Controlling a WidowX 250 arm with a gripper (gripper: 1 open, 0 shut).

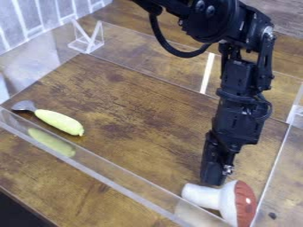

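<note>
My black gripper [217, 167] reaches down near the wooden floor at the right front of the clear-walled area, just above and touching or very close to a white toy mushroom with a red-brown cap [243, 203], which lies on its side. Whether anything is between the fingers is hidden. A pale yellow toy corn cob [59, 122] lies at the left, beside a grey utensil end [24, 106] that is partly under or behind it.
Clear plastic walls bound the wooden surface [119, 106] at front, left and right. A small clear bracket [87, 40] stands at the back left. The middle of the surface is empty.
</note>
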